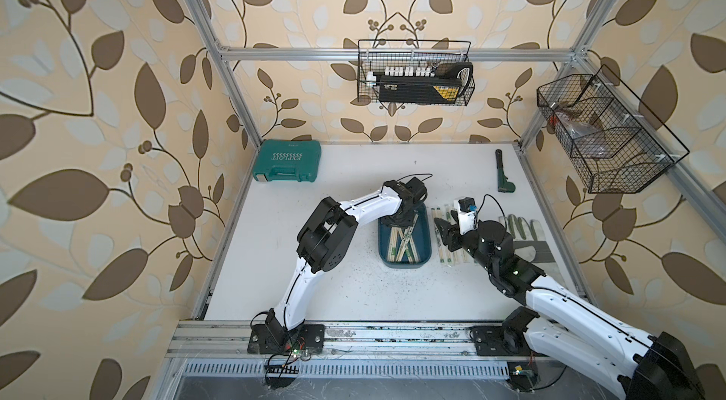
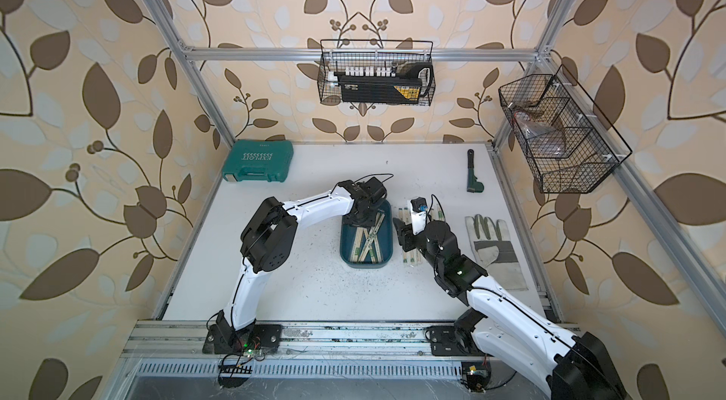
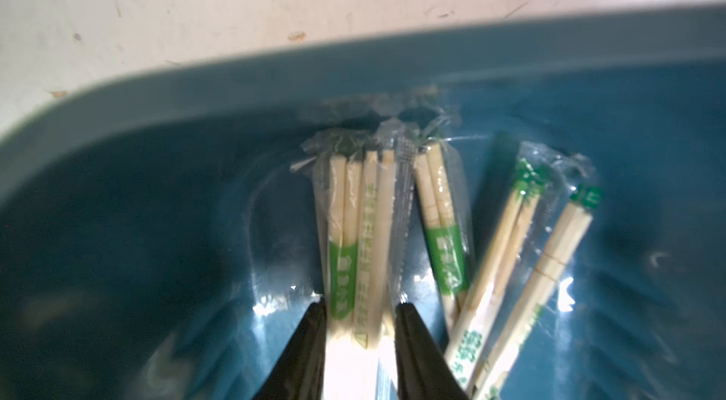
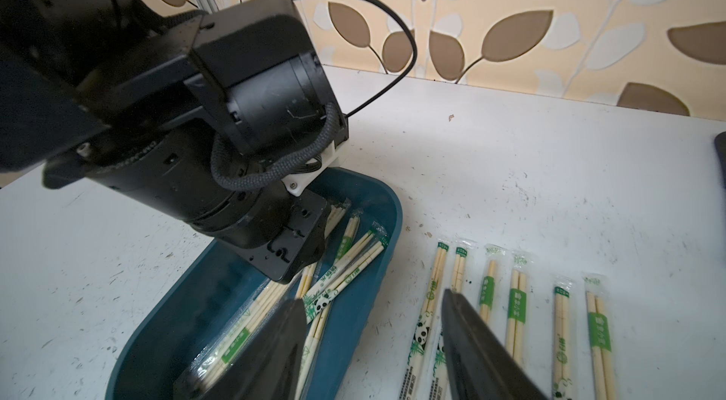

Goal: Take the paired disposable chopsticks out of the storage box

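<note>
The blue storage box (image 1: 405, 262) holds wrapped chopstick pairs (image 3: 491, 279). My left gripper is down in the box over a bundle of pairs (image 3: 355, 211), fingers part open, one to either side of its lower part; whether they touch it I cannot tell. Its arm hides the back of the box in both top views. My right gripper hangs open at the box's right, nothing seen between its fingers. Several pairs (image 4: 517, 309) lie in a row on the table right of the box.
A green case (image 1: 287, 160) sits at the back left, a dark green tool (image 1: 505, 180) at the back right. Grey gloves (image 2: 495, 256) lie at the right. Wire baskets (image 1: 414, 75) hang on the frame. The table's left is clear.
</note>
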